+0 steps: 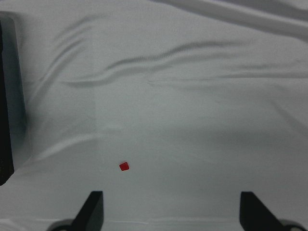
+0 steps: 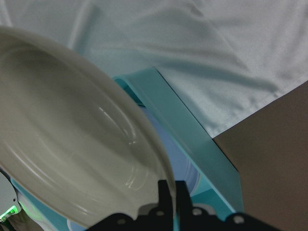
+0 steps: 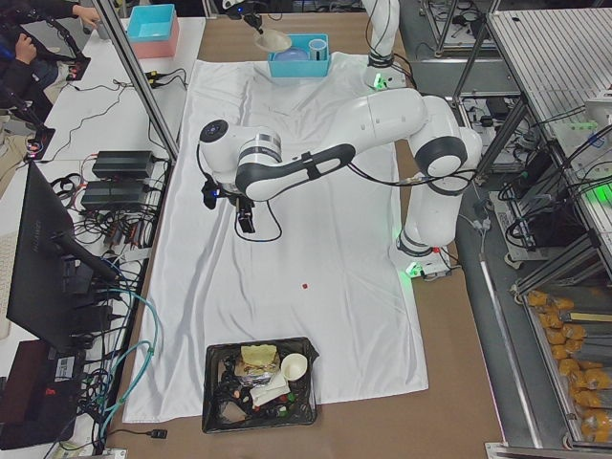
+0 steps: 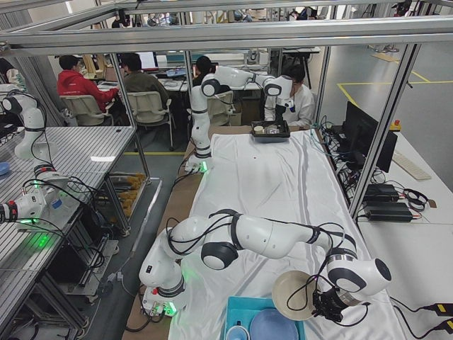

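A cream oval plate point(image 3: 273, 40) point(image 4: 289, 292) point(image 2: 72, 125) hangs at one end of the cloth; my right gripper point(image 4: 327, 306) is shut on its rim. Just beside and beneath it is a light blue bin point(image 3: 297, 67) point(image 4: 235, 306) point(image 2: 202, 139) holding a blue plate point(image 4: 273, 328) and a cup point(image 3: 317, 50). Over the middle of the cloth my left gripper point(image 3: 234, 210) stands open, pointing down, with cloth, a small red square point(image 3: 305, 286) point(image 1: 124, 166) and the edge of the black tray visible below.
A black tray point(image 3: 216, 382) point(image 4: 270, 137) of food items and a bowl sits at the opposite end. The white cloth point(image 3: 325, 316) is largely bare. A monitor and electronics line one long side, beyond a frame post.
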